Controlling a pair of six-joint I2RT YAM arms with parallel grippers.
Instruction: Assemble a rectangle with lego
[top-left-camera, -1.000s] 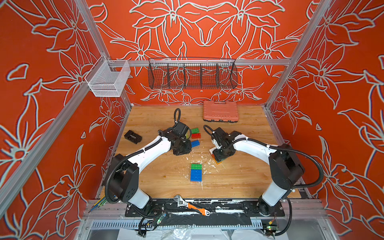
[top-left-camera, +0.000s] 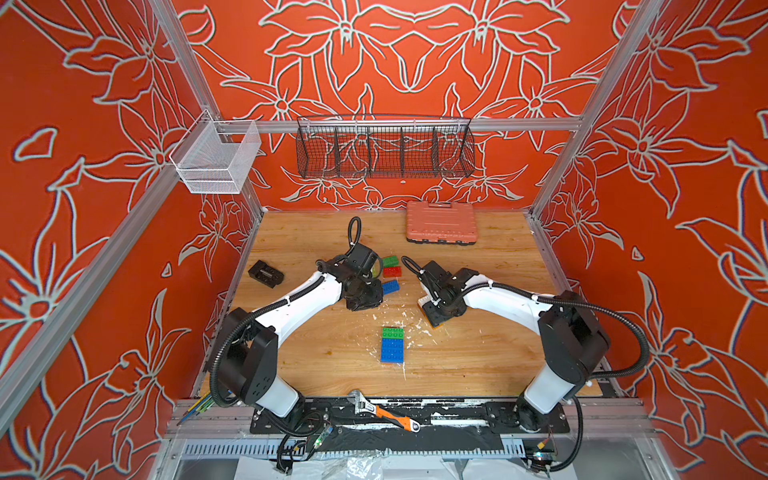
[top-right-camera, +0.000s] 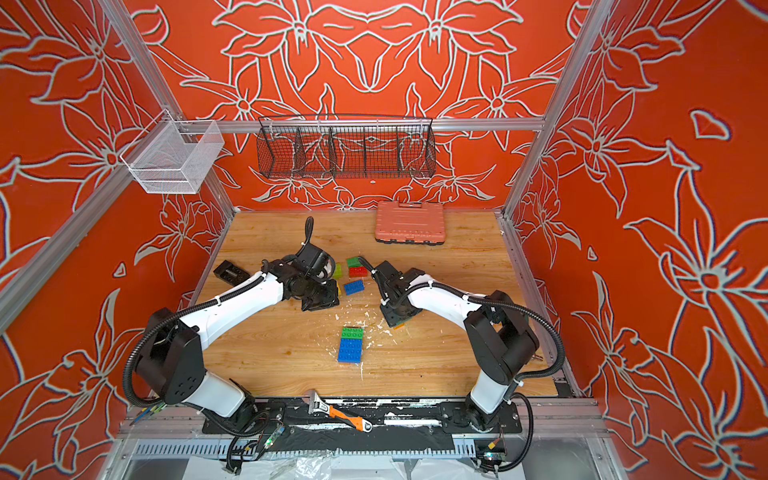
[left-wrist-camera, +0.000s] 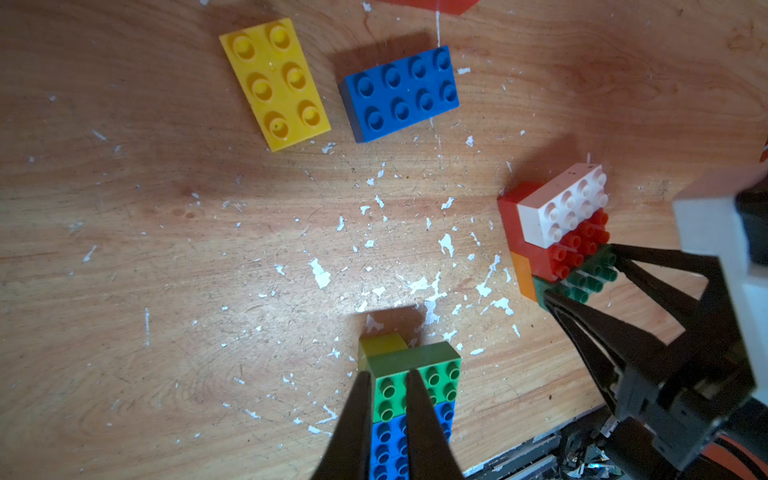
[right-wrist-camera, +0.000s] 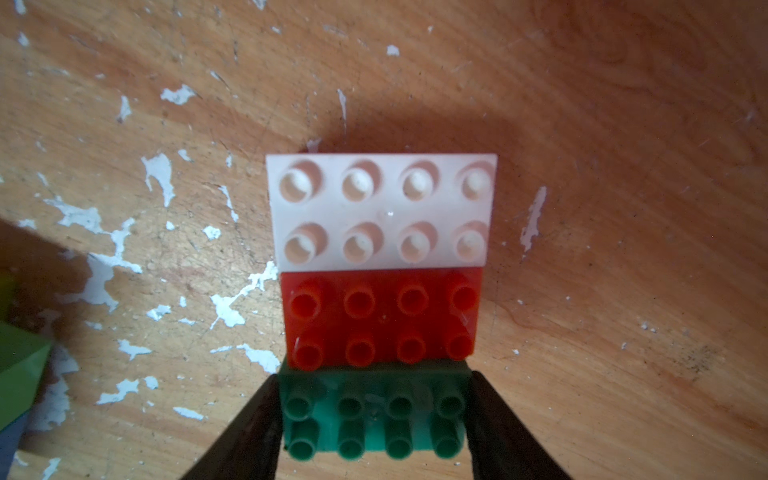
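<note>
In the left wrist view a small assembly of white (left-wrist-camera: 560, 200), red (left-wrist-camera: 528, 232), orange (left-wrist-camera: 524, 276) and dark green bricks sits on the table. My right gripper has its fingertips at either end of the dark green brick; whether they grip it is unclear. A block of green (top-left-camera: 392, 333) and blue (top-left-camera: 392, 350) bricks, with yellow beneath, lies front centre. My left gripper hangs above the table, its blurred fingertips a little apart. A loose yellow brick (left-wrist-camera: 276, 84) and blue brick (left-wrist-camera: 400, 92) lie behind.
Red (top-left-camera: 392, 272) and green (top-left-camera: 389, 261) bricks lie farther back. A salmon case (top-left-camera: 440, 224) stands at the back, a black object (top-left-camera: 265, 273) at the left. Wire baskets (top-left-camera: 384, 148) hang on the back wall. The front table has free room either side of the block.
My right arm has shifted slightly, its gripper body moving a little over the small assembly. The left arm and loose bricks look unchanged.
</note>
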